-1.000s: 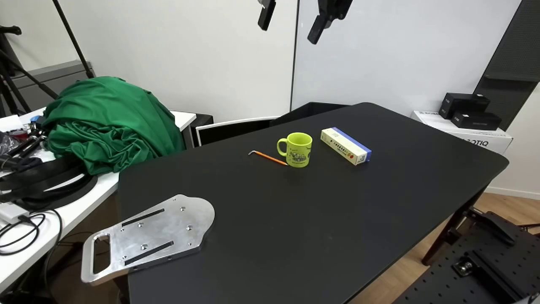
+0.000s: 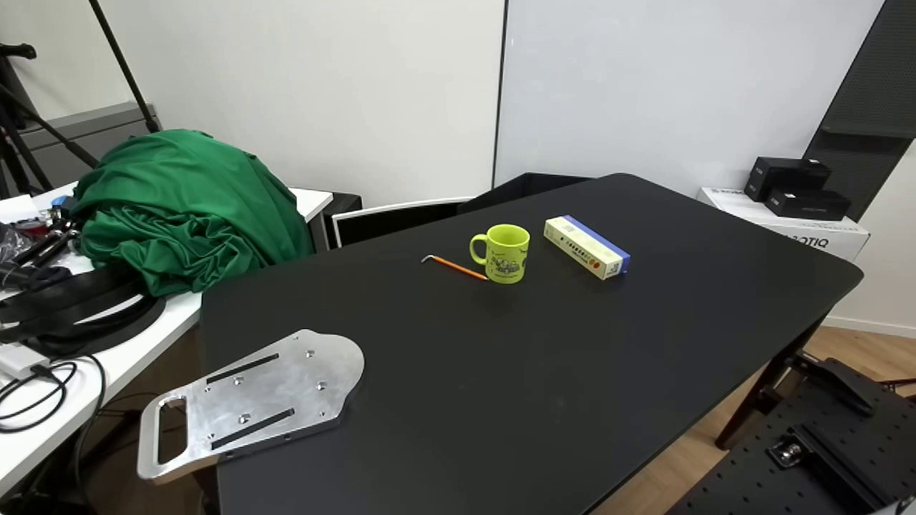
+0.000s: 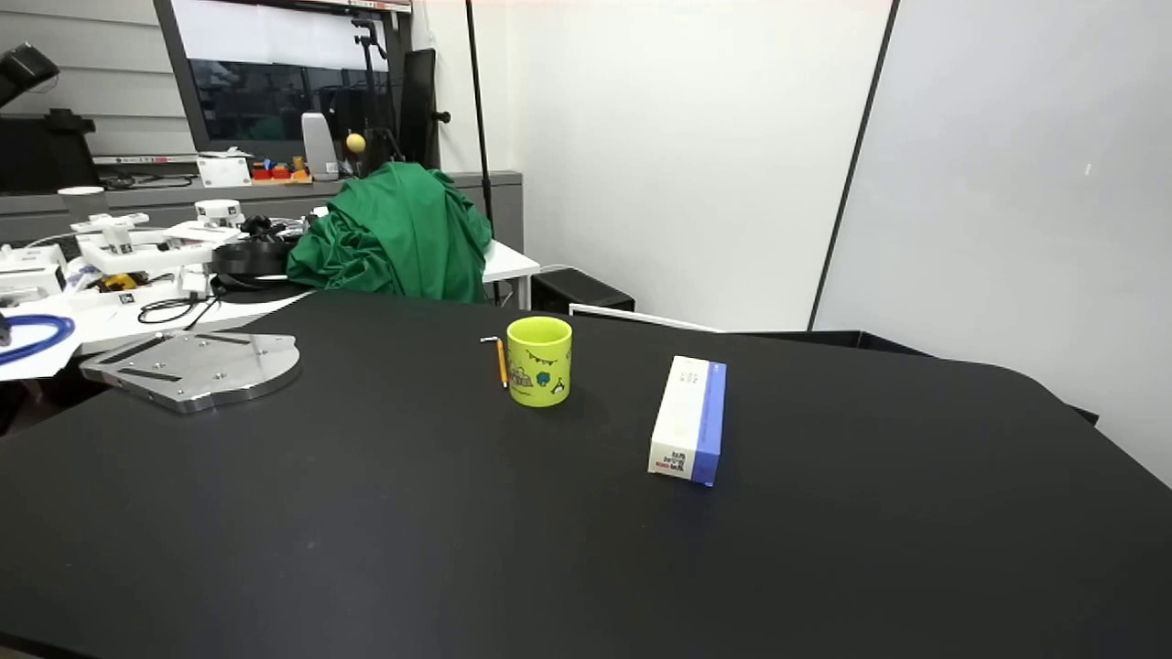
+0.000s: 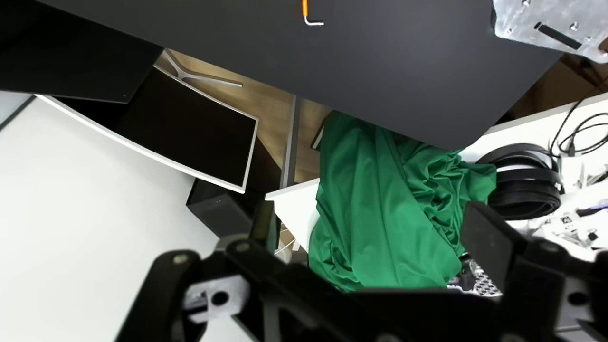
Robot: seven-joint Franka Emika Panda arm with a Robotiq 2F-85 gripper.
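Note:
My gripper is open in the wrist view, its dark fingers wide apart with nothing held between them; neither exterior view includes it. On the black table (image 2: 446, 386) stands an upright lime-green mug (image 2: 507, 254), its handle toward the left in exterior view 1. Beside the mug lies a thin orange tool with a bent metal tip (image 2: 459, 267). To the mug's right rests a long white and blue box (image 3: 689, 423), apart from it. Only the bent end of the orange tool (image 4: 305, 10) shows in the wrist view, near the top edge.
A silver metal plate (image 2: 275, 390) with a handle overhangs the table's left edge. Green cloth (image 2: 180, 210) is heaped on a white side table, with cables and straps nearby. A dark monitor-like panel (image 4: 185, 134) sits behind the table. Much of the tabletop is clear.
Mug, tool and box have not moved.

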